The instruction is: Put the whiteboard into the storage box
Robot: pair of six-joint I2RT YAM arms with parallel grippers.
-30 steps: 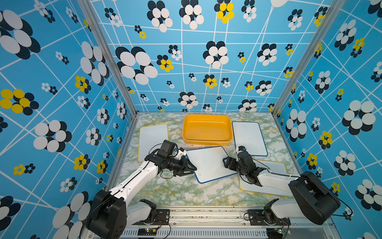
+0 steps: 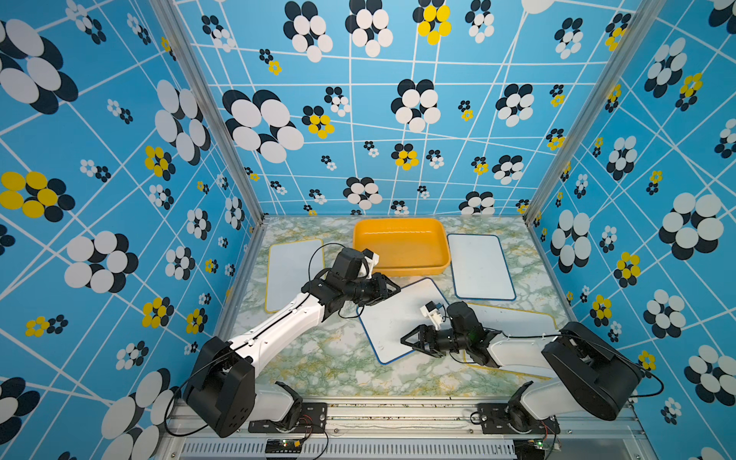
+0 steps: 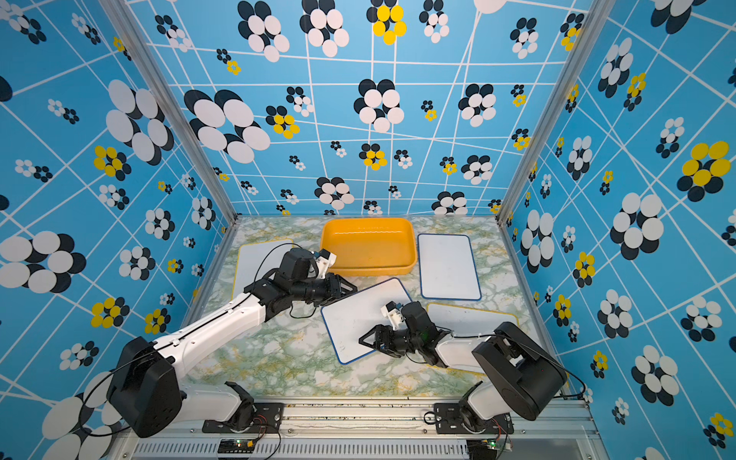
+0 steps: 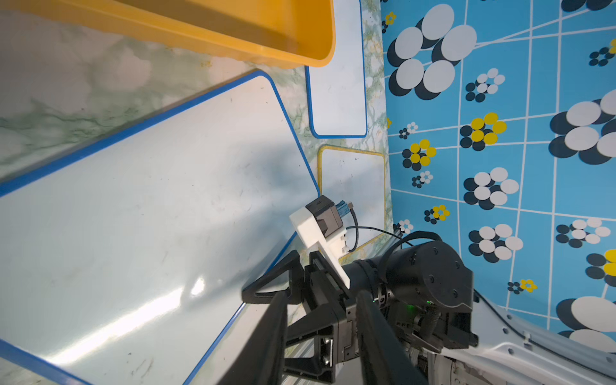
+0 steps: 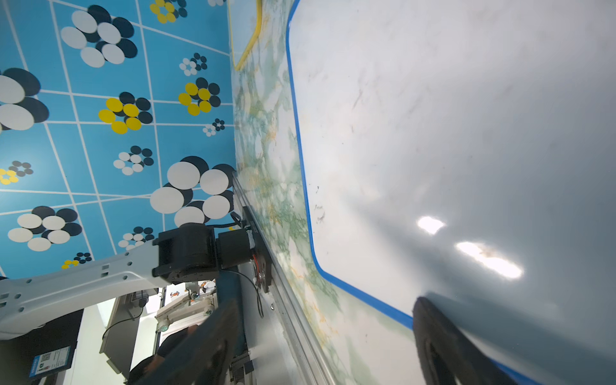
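Observation:
A blue-rimmed whiteboard [image 2: 395,314] lies askew on the table in front of the orange storage box [image 2: 400,245]. My left gripper [image 2: 387,287] is above its far left part, near the box; in the left wrist view its blurred fingers show low in the frame, and whether they grip anything cannot be told. My right gripper [image 2: 414,341] is low over the board's near part, fingers apart with nothing seen between; the right wrist view shows them at the board's blue edge.
Another blue-rimmed board [image 2: 480,264] lies right of the box. Yellow-rimmed boards lie at left [image 2: 293,268] and near right [image 2: 521,322], partly under the arms. Marble table [image 2: 314,368] shows at the front left.
My left gripper has moved up toward the box. My right gripper has moved toward the front and left across the board. The board has turned and shifted slightly toward the front.

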